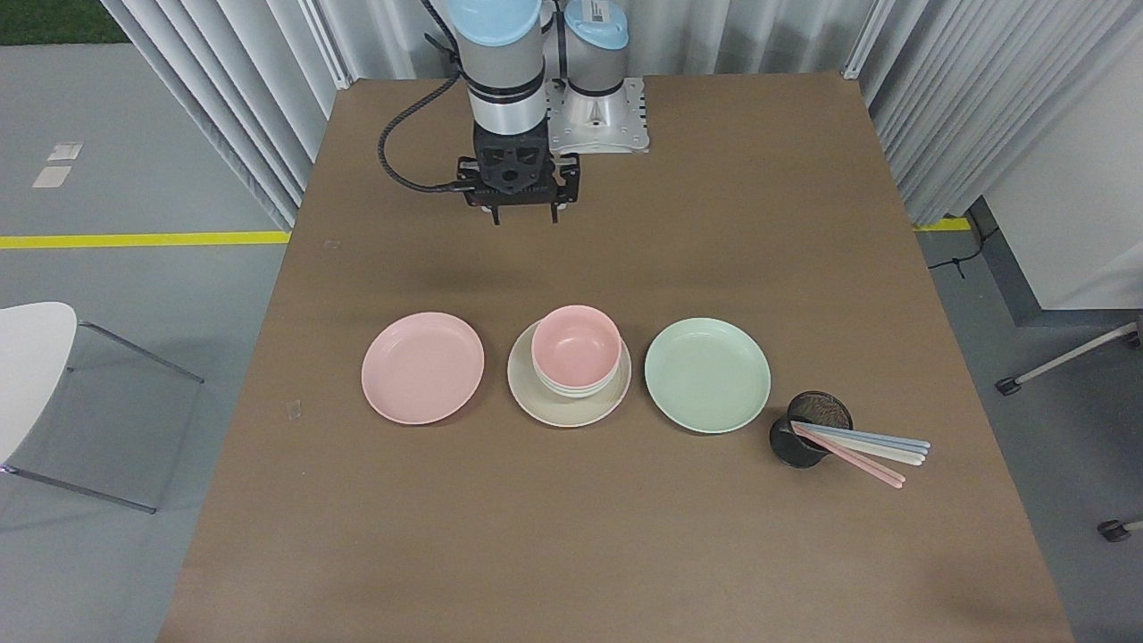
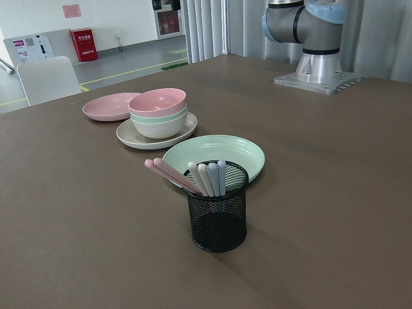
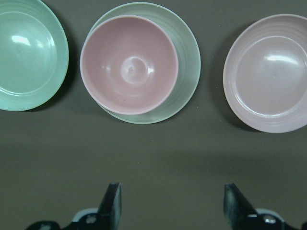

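Observation:
My gripper (image 1: 525, 213) hangs open above the back of the table; in the wrist view its two fingers stand wide apart with bare table between them. In front of it, a pink bowl (image 1: 576, 345) sits nested in lighter bowls on a cream plate (image 1: 530, 391). A pink plate (image 1: 422, 368) lies to the left of that stack, a green plate (image 1: 707, 373) to the right. At the front right a black mesh cup (image 2: 217, 224) holds several pink, white and blue chopsticks (image 1: 863, 456), leaning out over its rim.
The brown table (image 1: 579, 514) is clear in front of the dishes and between them and my gripper. The robot's base plate (image 1: 632, 134) stands at the back edge. A white chair (image 1: 27, 364) is off the table to the left.

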